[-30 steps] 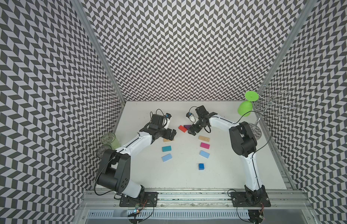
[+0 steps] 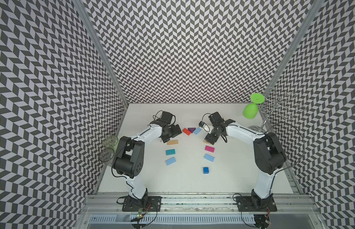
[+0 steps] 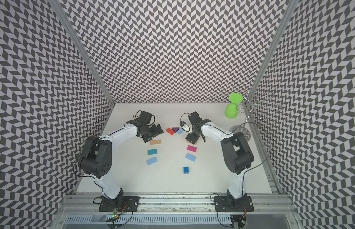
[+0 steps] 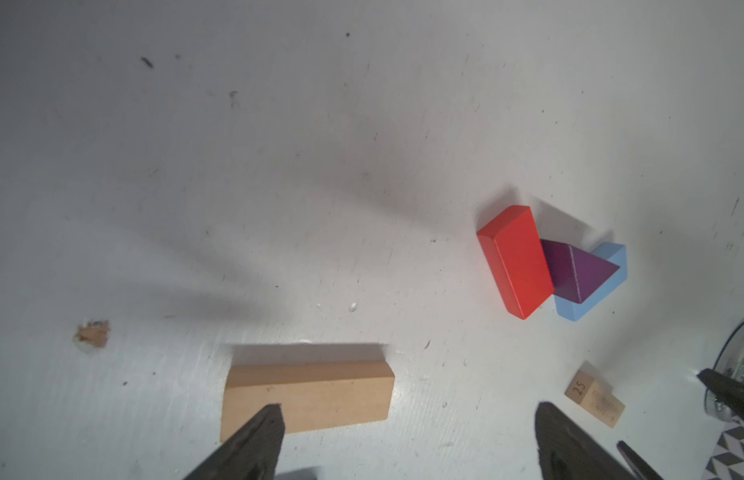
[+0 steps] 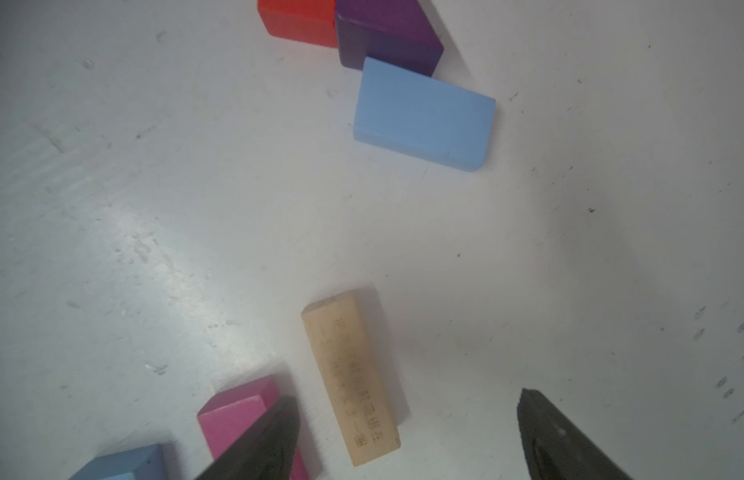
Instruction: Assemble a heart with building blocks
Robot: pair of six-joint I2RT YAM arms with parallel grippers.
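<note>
A red block, a purple triangle and a light blue block lie touching in the middle. My left gripper hangs open to their left, above and behind an orange block. My right gripper is to their right, open above a tan block, with nothing between its fingers. In front lie a teal block, a pink block, two light blue blocks and a dark blue block.
Green objects and a wire stand stand at the back right. Glass-like round items show at the left edge. The table is clear along its front and behind the blocks.
My right gripper has moved right and toward the front, uncovering the purple and light blue blocks and covering the tan one. My left arm has shifted, its gripper slightly farther back.
</note>
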